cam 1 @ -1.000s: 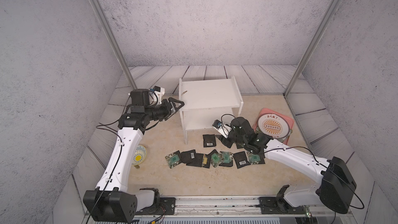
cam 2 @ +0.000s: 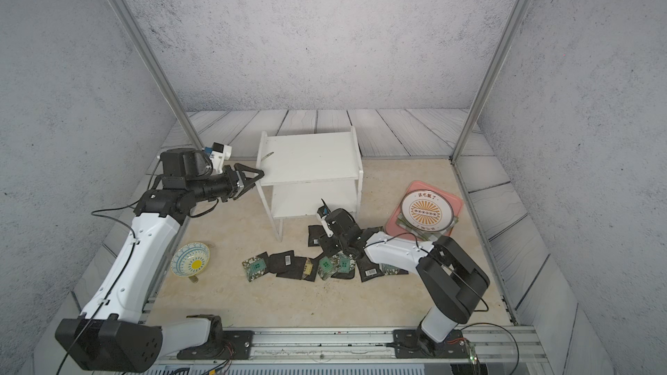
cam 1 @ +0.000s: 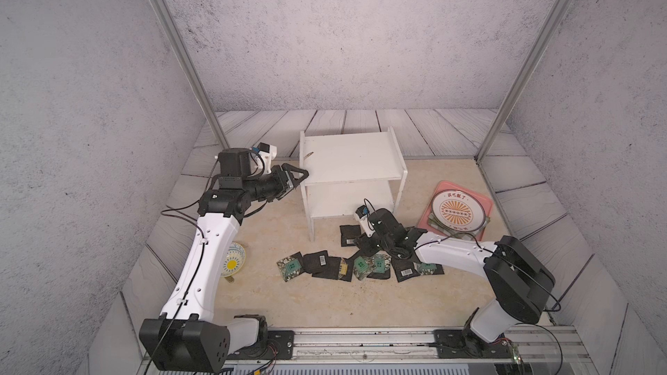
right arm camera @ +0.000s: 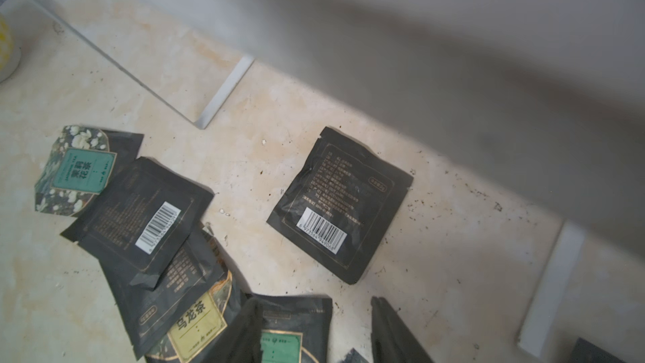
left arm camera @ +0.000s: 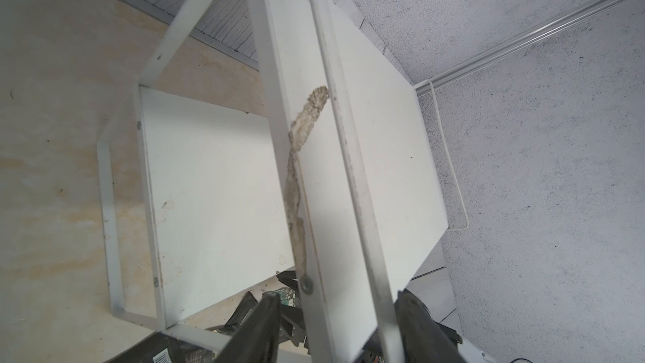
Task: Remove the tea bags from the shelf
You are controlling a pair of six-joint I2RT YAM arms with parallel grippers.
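Note:
The white two-tier shelf (cam 1: pixel 351 156) stands mid-table, its upper board bare; in the left wrist view its lower board (left arm camera: pixel 208 195) looks bare too. My left gripper (cam 1: pixel 304 174) is shut on the shelf's upper left side rail (left arm camera: pixel 336 309). Flat black tea bags lie on the table in front: a lone one (right arm camera: pixel 342 205) with its barcode up, and several in an overlapping row, among them a green-labelled bag (cam 1: pixel 290 267) at the left end. Low over the lone bag's front side hangs my right gripper, its fingers apart, with no bag held between them.
At the right a white plate (cam 1: pixel 458 210) with an orange pattern rests on a pink board (cam 1: pixel 442 187). A patterned bowl (cam 2: pixel 190 259) stands at the left, partly behind the left arm in the top left view. The table front is clear except for the tea bags.
My right gripper and arm have moved left, now beside the lone tea bag and partly covering the row behind. The left arm and the shelf have stayed still.

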